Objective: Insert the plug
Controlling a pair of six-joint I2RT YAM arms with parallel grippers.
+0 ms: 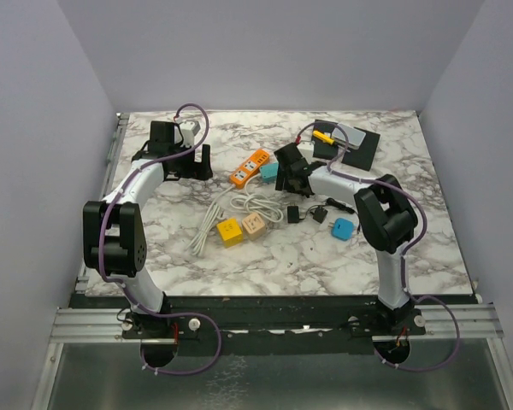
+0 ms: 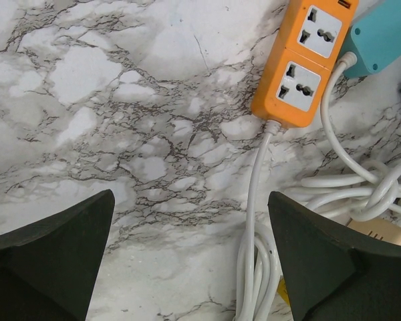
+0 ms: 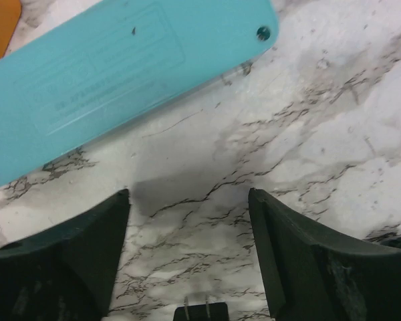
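Note:
An orange power strip (image 1: pixel 249 169) with white socket faces lies left of a teal box (image 1: pixel 270 172). In the right wrist view, a small black plug (image 3: pixel 200 312) shows at the bottom edge with two metal prongs pointing up the picture. My right gripper is open over bare marble, between the teal box and the plug, with nothing between its fingers. Over the table's left side, my left gripper stands open and empty. Its view shows the strip's sockets (image 2: pixel 298 87) facing up, apparently unoccupied.
White cable coils (image 1: pixel 256 203) lie in front of the strip. Near them sit a yellow block (image 1: pixel 230 231) and a tan block (image 1: pixel 254 225). Dark adapters (image 1: pixel 319 214) and a blue piece (image 1: pixel 342 229) are at the right. The front left marble is clear.

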